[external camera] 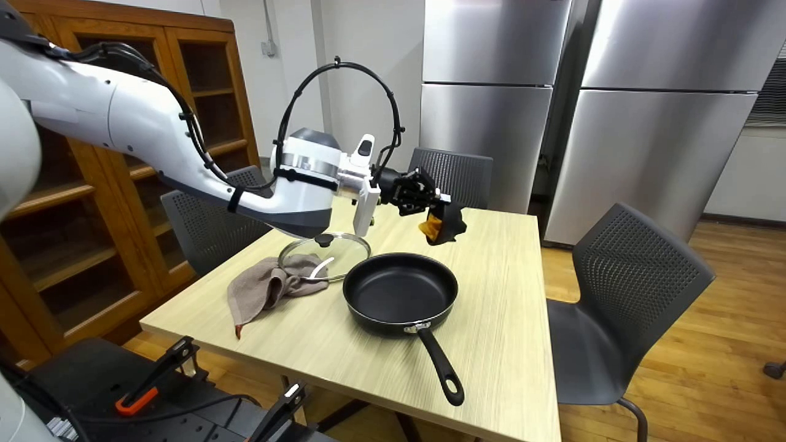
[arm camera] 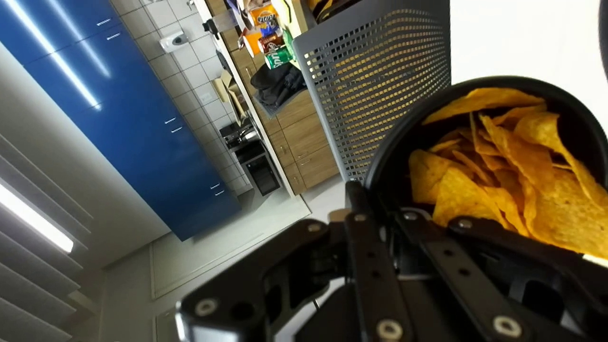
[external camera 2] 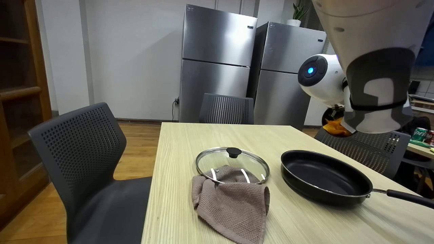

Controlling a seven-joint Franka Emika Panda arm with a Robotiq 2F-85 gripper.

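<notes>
A black bowl (external camera: pixel 451 221) full of orange chips (arm camera: pixel 501 176) hangs in the air, tipped on its side, beyond and a bit right of the black frying pan (external camera: pixel 400 288). My gripper is shut on the bowl's rim; in the wrist view the black bowl (arm camera: pixel 570 94) opens toward the camera, and the chips lie inside it. The pan is empty and rests on the table, its handle pointing to the front right. In exterior view 2 the arm partly covers the bowl, with some chips (external camera 2: pixel 336 128) showing below it.
Left of the pan a glass lid (external camera 2: pixel 233 166) with a black knob lies partly over a brown towel (external camera 2: pixel 238 207). Chairs (external camera: pixel 626 302) stand round the table (external camera: pixel 508 331). The table's right side is clear.
</notes>
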